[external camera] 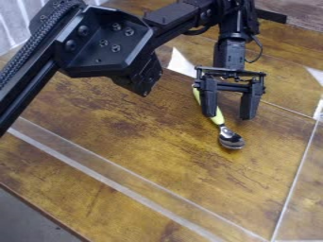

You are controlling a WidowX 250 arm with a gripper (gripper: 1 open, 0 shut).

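Note:
A scoop with a pale yellow handle and a metal head [229,140] lies on the wooden table. Its handle runs up and left, partly hidden behind my black gripper [229,113]. The gripper stands open over the handle, its two fingers apart on either side, nearer the upper part of the scoop. Whether the fingertips touch the table or the scoop I cannot tell.
The wooden tabletop [127,180] is clear to the left and in front. Strips of clear tape cross it at the lower left and right. The arm fills the upper left, and a pale patch shows behind the gripper.

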